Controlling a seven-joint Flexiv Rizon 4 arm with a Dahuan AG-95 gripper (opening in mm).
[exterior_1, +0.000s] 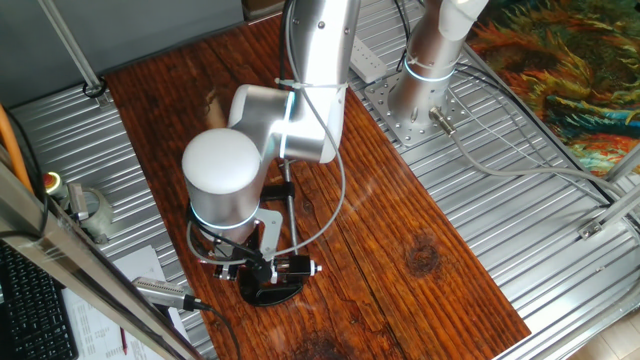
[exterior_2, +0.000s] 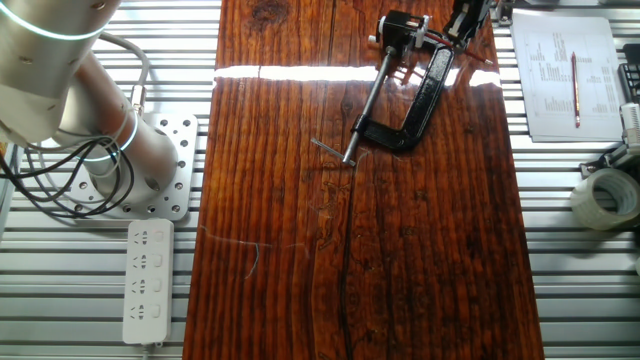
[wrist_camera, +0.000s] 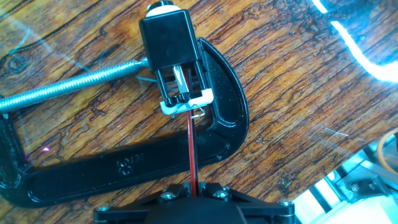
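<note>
A black C-clamp (exterior_2: 430, 90) with a silver screw lies on the brown wooden board (exterior_2: 280, 250). Its curved frame (wrist_camera: 124, 163) fills much of the wrist view, the threaded screw (wrist_camera: 81, 81) running in from the left. My gripper is over the clamp's long back, a separate black-and-white object beyond it between the clamp's jaws, and the gripper's own dark screwed side nearer the bottom edge. A thin red-edged bar (wrist_camera: 192, 149) spans between them. The fingers look shut, close together at the thin red-and-black bar. Contact with the clamp cannot be made out.
A white power strip (exterior_2: 148, 280) and the arm's base (exterior_2: 165, 165) stand on the ribbed metal surface beside the board. Paper with a pencil (exterior_2: 575, 90) and a tape roll (exterior_2: 605, 198) lie on the other side. Much of the board is free.
</note>
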